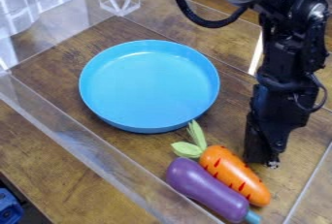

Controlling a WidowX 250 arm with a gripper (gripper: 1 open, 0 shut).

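Note:
My black gripper (pixel 267 154) reaches down at the right, its tip low over the wooden surface just above the orange toy carrot (pixel 236 176); it looks shut, with nothing visible between its fingers. The carrot lies with its green top toward the upper left, beside a purple toy eggplant (pixel 205 188) at the bottom. A blue plate (pixel 148 84) lies left of the gripper.
A clear plastic wall (pixel 89 150) runs diagonally along the lower left. Bare wood (pixel 49 69) shows left of the plate and behind it. A cable loops over the top of the arm.

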